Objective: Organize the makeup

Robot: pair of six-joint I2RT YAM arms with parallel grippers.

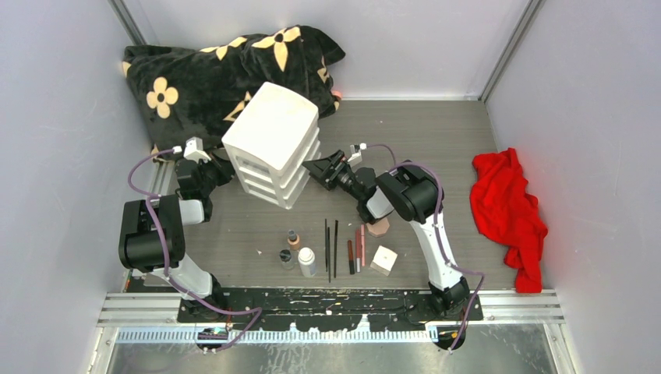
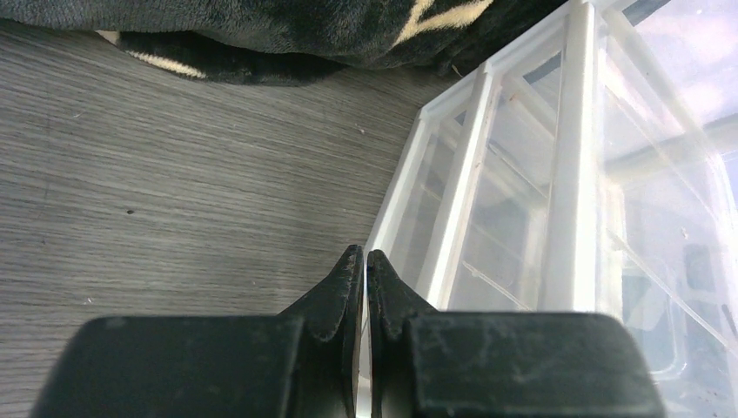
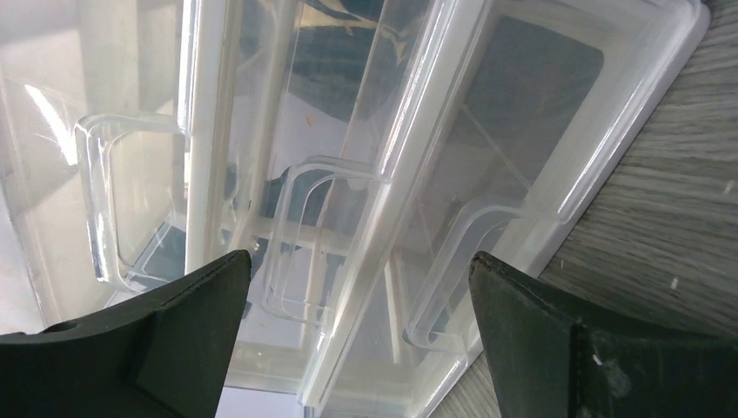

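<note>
A white drawer organizer (image 1: 269, 125) with clear fronts stands against the patterned cushion. My right gripper (image 1: 316, 165) is open at its drawer side, with clear drawer handles (image 3: 322, 165) in front of its fingers. My left gripper is beside the organizer's left side, fingertips nearly together, nothing visible between them. Makeup lies at the front: a white bottle (image 1: 307, 262), a small dark-capped bottle (image 1: 287, 259), a foundation bottle (image 1: 293, 241), dark pencils (image 1: 335, 249), lip pencils (image 1: 351, 253), a cream box (image 1: 383, 260) and a tan compact (image 1: 377, 227) partly under my right arm.
The dark flowered cushion (image 1: 164, 97) lines the back left. A red cloth (image 1: 507, 210) lies at the right. The floor (image 1: 429, 125) is clear at the back right and left of the makeup.
</note>
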